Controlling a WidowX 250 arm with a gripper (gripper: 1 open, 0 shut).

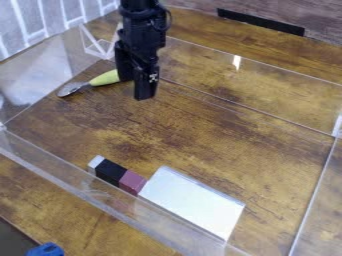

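Observation:
The black gripper [142, 78] hangs at the upper middle of the camera view, open, above the wooden floor of a clear-walled enclosure. Behind it to the left lies a silver spoon-like utensil [72, 88] with a yellow-green handle. A black and maroon block [115, 175] lies at the lower middle, beside a white-silver rectangular pad [190, 201].
Clear walls [46, 164] surround the wooden floor [227, 130], whose middle and right are bare. A dark slot [261, 22] shows at the back, and a blue object [46, 249] sits outside at the bottom left corner.

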